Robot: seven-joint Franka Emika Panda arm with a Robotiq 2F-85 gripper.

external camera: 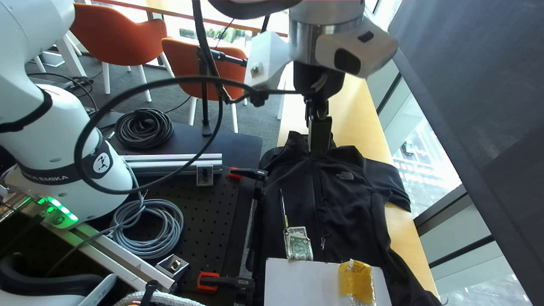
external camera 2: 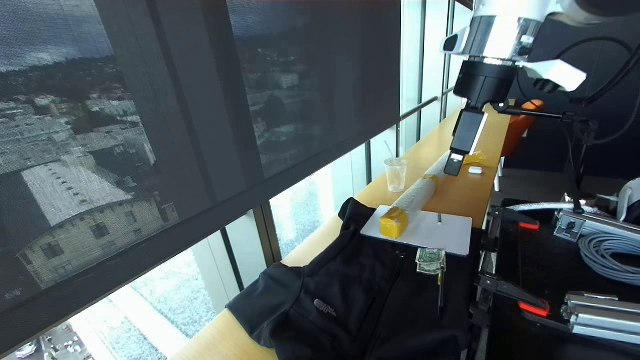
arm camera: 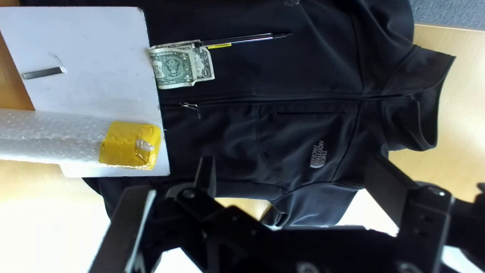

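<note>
A black jacket (arm camera: pixel 300 77) lies spread out on the wooden table, its collar at the right of the wrist view. On it rest folded dollar bills (arm camera: pixel 175 68) and a thin pen (arm camera: pixel 247 40) whose end meets the bills. A white board (arm camera: pixel 91 50) covers the jacket's lower end. Lying across the board is a bubble-wrapped roll (arm camera: pixel 54 136) with a yellow-taped end (arm camera: pixel 129 145). My gripper is in the air above the jacket, its fingers wide apart and nothing held. In exterior view 1, the gripper (external camera: pixel 319 135) appears in front of the collar.
A clear plastic cup (external camera 2: pixel 395 174) with a straw and a small white case (external camera 2: pixel 475 170) stand on the table beyond the board. Clamps (external camera: pixel 247 174) line the black bench edge beside the jacket. The window blind (external camera 2: pixel 324 90) borders the table's other side.
</note>
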